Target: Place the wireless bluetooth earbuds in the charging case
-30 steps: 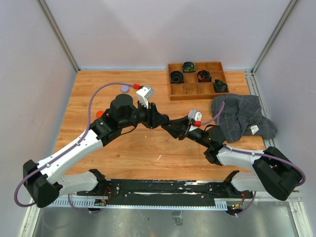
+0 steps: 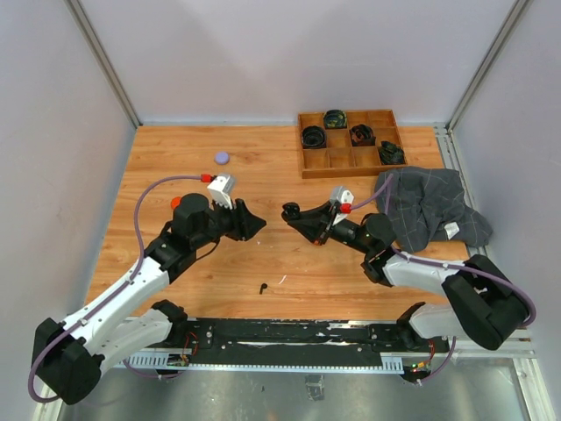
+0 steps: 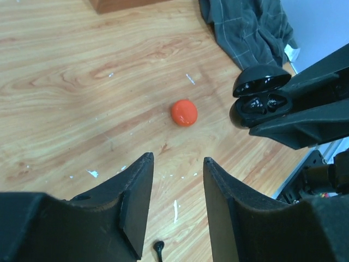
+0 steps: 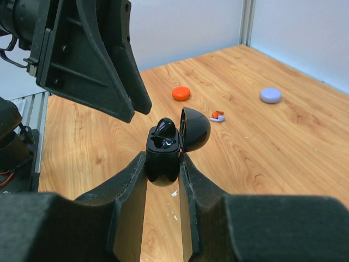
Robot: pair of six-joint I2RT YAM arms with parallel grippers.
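The black charging case [image 4: 162, 164] is gripped by my right gripper, its lid [image 4: 194, 130] raised. In the right wrist view a glossy rounded piece [image 4: 165, 128], seemingly an earbud, sits in one slot, and the slot nearer the camera looks empty. A black earbud [image 3: 158, 245] lies on the table toward the front, seen small in the top view too as an earbud [image 2: 263, 288] with its stem toward the front edge. My left gripper hovers left of the case, apart from it, fingers open and nothing between them.
A wooden compartment box [image 2: 320, 167] with several dark items stands at the back, a grey cloth [image 2: 429, 206] at right. A purple disc [image 2: 222, 158] and a red disc [image 3: 184, 113] lie on the table. Most of the middle is bare.
My left gripper has drawn away from the case, leftward. An earbud has appeared on the table below. The right arm has hardly moved.
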